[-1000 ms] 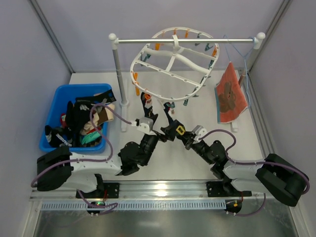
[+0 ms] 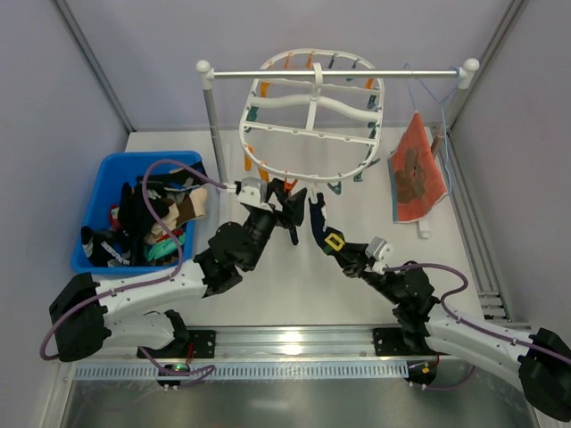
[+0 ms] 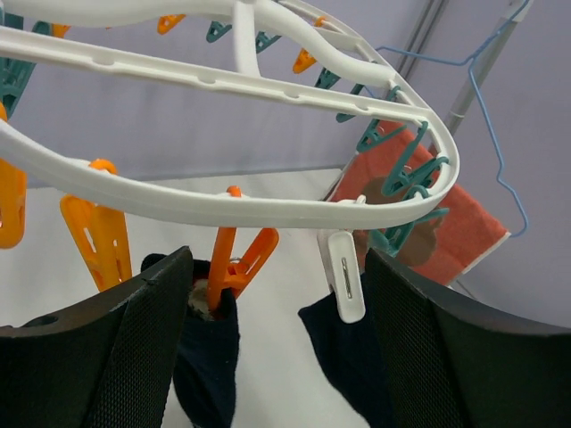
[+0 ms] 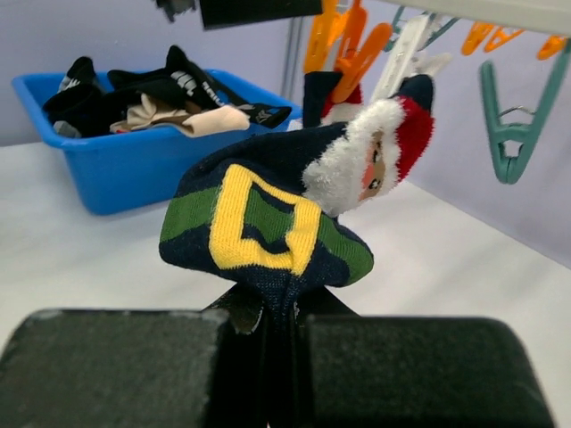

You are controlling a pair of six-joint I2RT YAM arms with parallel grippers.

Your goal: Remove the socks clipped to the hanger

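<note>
A navy sock with a yellow buckle pattern (image 4: 268, 223) has its lower end pinched in my right gripper, which is shut on it. The sock's red and white upper end lies close to a white clip (image 3: 343, 276); whether the clip still grips it I cannot tell. A second dark sock (image 3: 207, 366) hangs from an orange clip (image 3: 234, 263) on the white hanger (image 2: 312, 134). Just below the hanger rim, my left gripper is part open, with the orange and white clips seen between its fingers. Nothing is held in it.
At the left, a blue bin (image 2: 111, 183) is filled with socks and cloth. An orange bear-print cloth (image 2: 415, 174) hangs at the right. Several empty orange and teal clips dangle around the hanger. White table (image 2: 277, 294) in front is clear.
My left gripper has risen toward the hanger rim and the clips. The right gripper has pulled the sock slightly down and right. The hanger has shifted and turned.
</note>
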